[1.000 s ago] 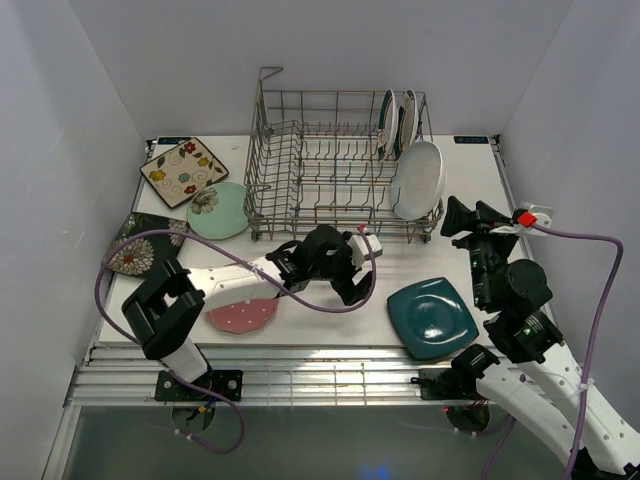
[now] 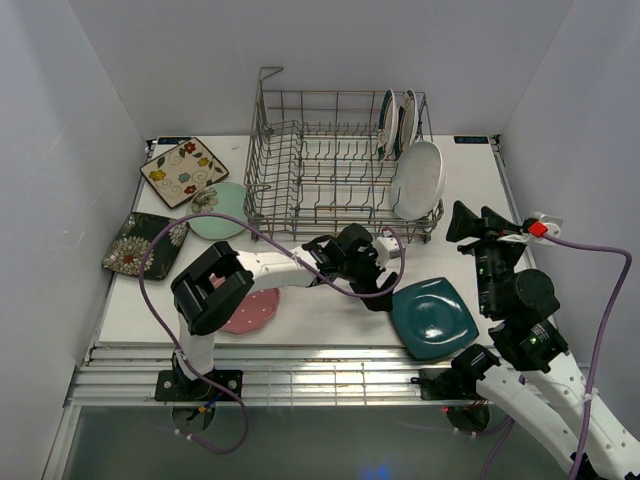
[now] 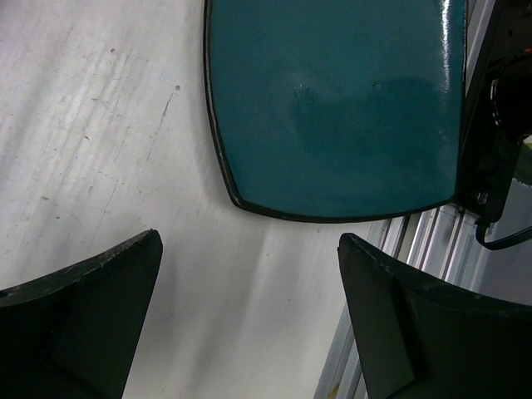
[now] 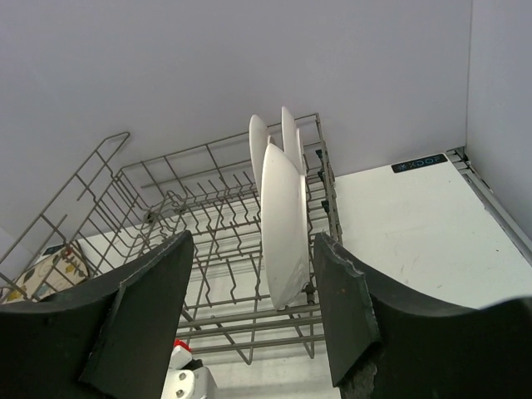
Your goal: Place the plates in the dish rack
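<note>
A dark teal square plate [image 2: 433, 318] lies on the white table at the lower right. My left gripper [image 2: 378, 296] hangs just left of it; in the left wrist view its open fingers frame bare table below the plate [image 3: 332, 108]. The wire dish rack [image 2: 320, 170] holds several plates on its right side, including a white one [image 2: 418, 180]. My right gripper [image 2: 470, 215] stands raised right of the rack, facing it, fingers apart with nothing between them [image 4: 249, 307].
A pink plate [image 2: 250, 312] lies partly under my left arm. At the left lie a flowered square plate [image 2: 183, 170], a green plate [image 2: 215, 208] and a dark flowered plate [image 2: 138, 243]. Bare table shows right of the rack.
My left gripper has moved right toward the teal plate. The right gripper has shifted slightly to the right. The plates have stayed in place.
</note>
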